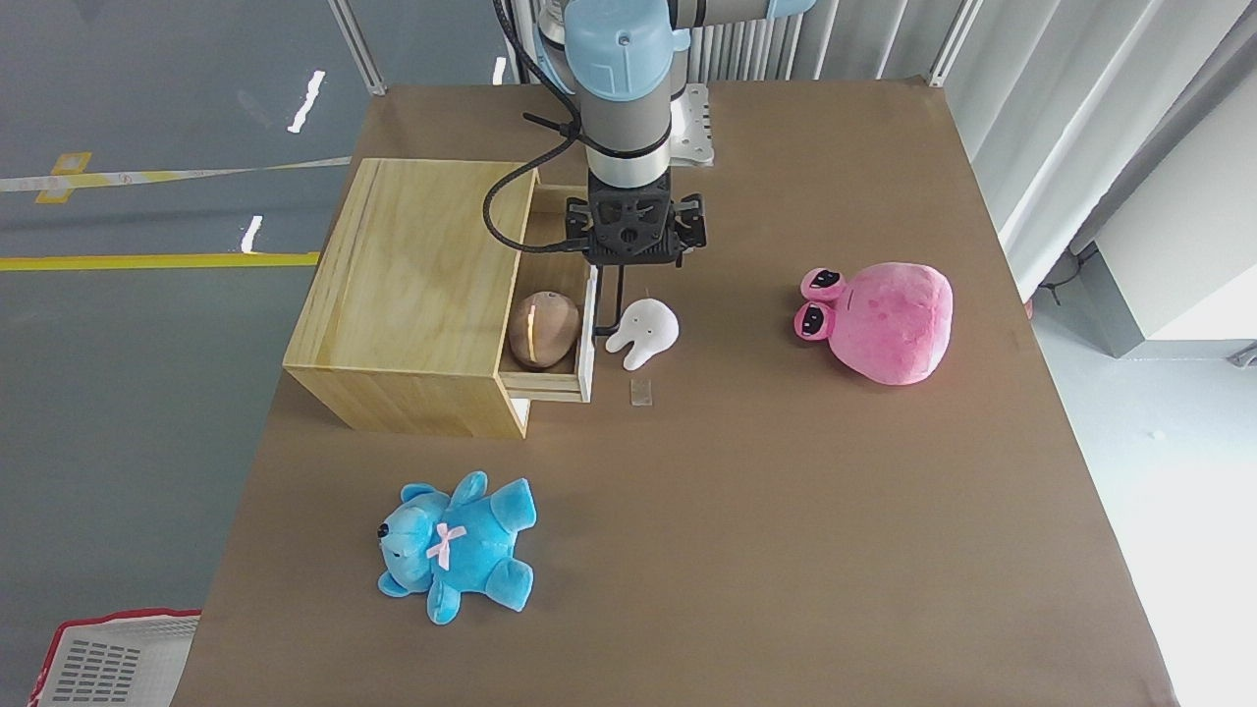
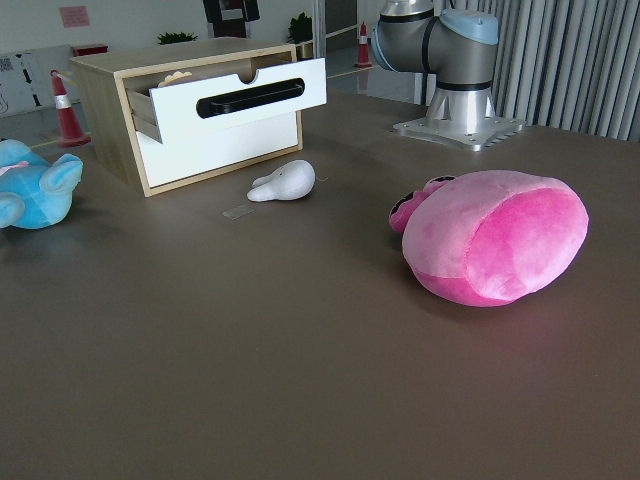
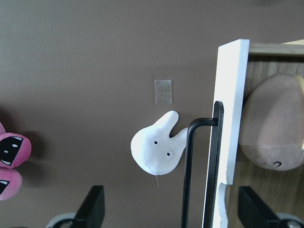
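My gripper hangs open above the wooden cabinet's drawer, its fingers wide apart with nothing seen between them but the drawer front and black handle below. The drawer stands pulled out and holds a round brown plush with a light stripe. A small white plush with two short ears lies on the table just outside the drawer, beside the handle. A pink plush lies to the right in the front view, a blue bear near the front left.
The cabinet top is bare. A small clear patch is on the table near the white plush. The robot's base plate is at the back. The brown table is free at the front right.
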